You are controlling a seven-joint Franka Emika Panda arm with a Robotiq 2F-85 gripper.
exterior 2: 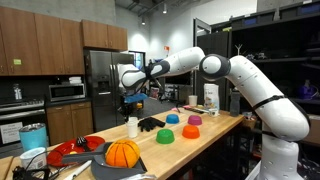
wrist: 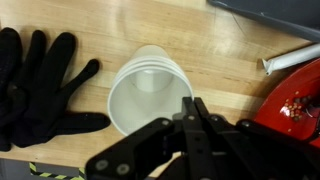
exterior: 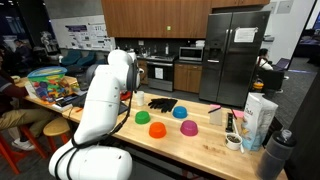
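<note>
A stack of white cups [wrist: 150,88] stands on the wooden table, its open mouth facing up in the wrist view. My gripper is shut, its dark fingertips over the right side of the cups' rim in that view. The top cup's thin rim is between the fingers. From the second exterior view, the white cups [exterior 2: 132,127] are upright on the table, below the arm's far end. The first exterior view has the cups [exterior: 140,98] near the table's far end; the gripper is hard to make out there.
Beside the cups lies a black glove [wrist: 45,85]. A red bowl [wrist: 290,105] and a grey tray [wrist: 285,15] are on their other side. An orange ball-like object [exterior 2: 123,154] sits close by. Green [exterior: 141,117], orange [exterior: 157,130], blue [exterior: 179,113] and magenta [exterior: 189,129] dishes are spread nearer the arm's base.
</note>
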